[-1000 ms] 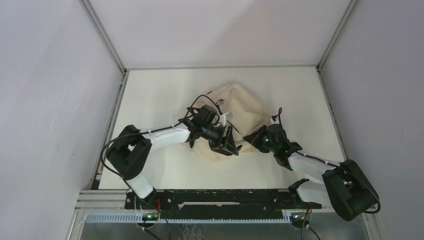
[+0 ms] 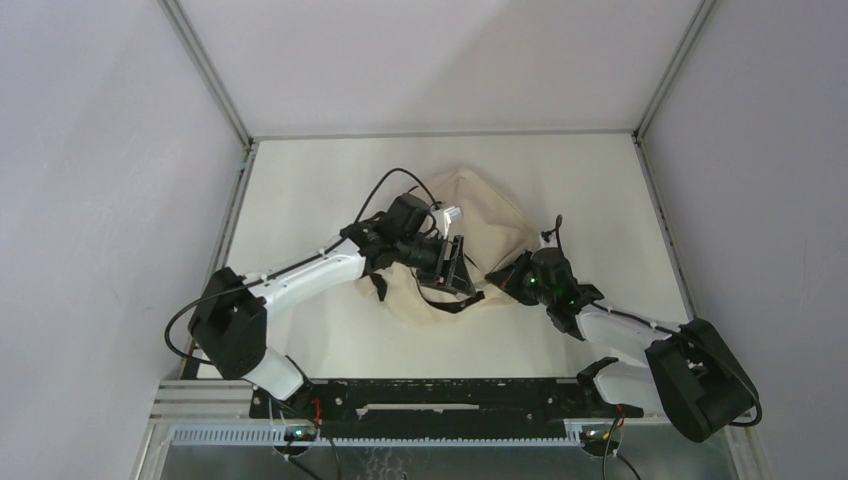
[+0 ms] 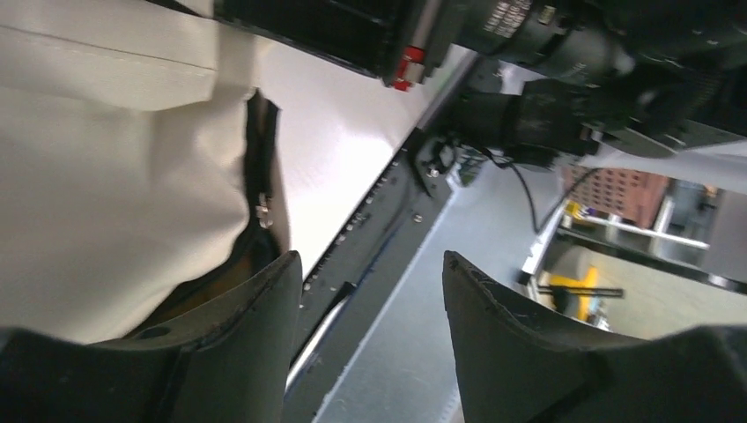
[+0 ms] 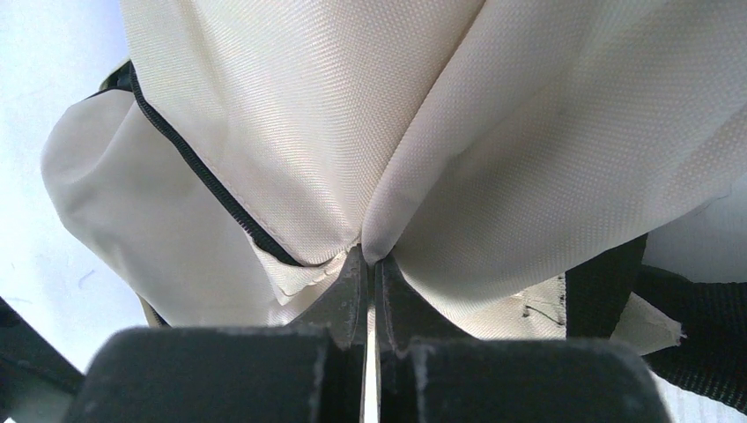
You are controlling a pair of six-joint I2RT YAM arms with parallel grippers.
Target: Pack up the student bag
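Note:
The cream fabric bag (image 2: 483, 212) lies in the middle of the table with black straps and zips. In the right wrist view its cloth (image 4: 291, 115) bunches up at the tips of my right gripper, which is shut on a fold of it. My left gripper (image 2: 462, 268) hovers over the bag's front middle, its fingers apart. The left wrist view shows nothing between those fingers. To their left the bag's opening (image 3: 220, 280) gapes beside a black zip (image 3: 262, 159). What lies inside the bag is hidden.
Bare white table (image 2: 300, 190) surrounds the bag on the left, back and right. A black rail (image 2: 440, 396) runs along the front edge. In the top view, both grippers are close together over the bag.
My left gripper has moved up and away from the front edge. My right arm and the bag held by it look unmoved.

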